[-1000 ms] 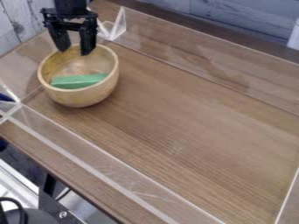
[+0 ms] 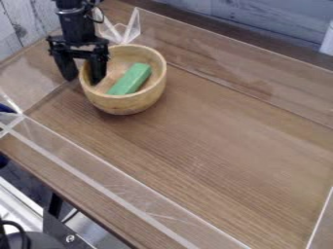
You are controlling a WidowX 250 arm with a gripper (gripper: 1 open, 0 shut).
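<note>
A round wooden bowl (image 2: pixel 150 95) stands on the wooden table in the upper left, with a green oblong object (image 2: pixel 130 80) inside it, lying diagonally toward the bowl's right side. My black gripper (image 2: pixel 81 68) is at the bowl's left rim, its fingers pointing down. Whether the fingers hold the rim or are open around it is too small to tell.
The table (image 2: pixel 208 175) is clear to the right and in the foreground. Clear tape or plastic strips show along the left and at the lower right. A dark cable lies at the bottom left.
My gripper has moved down and slightly left. The bowl now sits further right, and the green object inside has turned to a steeper diagonal.
</note>
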